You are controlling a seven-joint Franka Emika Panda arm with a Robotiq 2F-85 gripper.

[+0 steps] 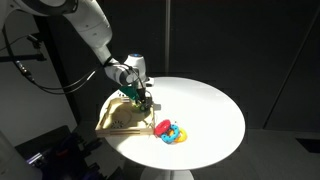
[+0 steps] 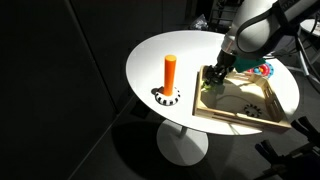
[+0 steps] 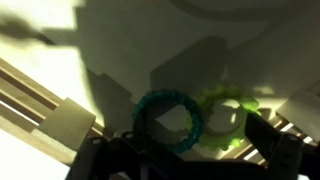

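My gripper (image 1: 143,98) hangs low over the far right corner of a shallow wooden box (image 1: 126,131). In the wrist view its dark fingers (image 3: 285,150) stand wide apart, so the gripper is open. A teal ring (image 3: 150,98) and a lime green ring (image 3: 251,103) lie side by side below, toward the gap between the fingers. From the second exterior view, the green ring (image 2: 208,89) shows just under the gripper (image 2: 212,77). Whether a finger touches either ring, I cannot tell.
An orange post (image 2: 169,74) stands upright on the white round table (image 2: 150,48), outside the box. Red, blue and yellow rings (image 1: 172,132) lie clustered beside the box. In the first exterior view, the table's far right side is clear.
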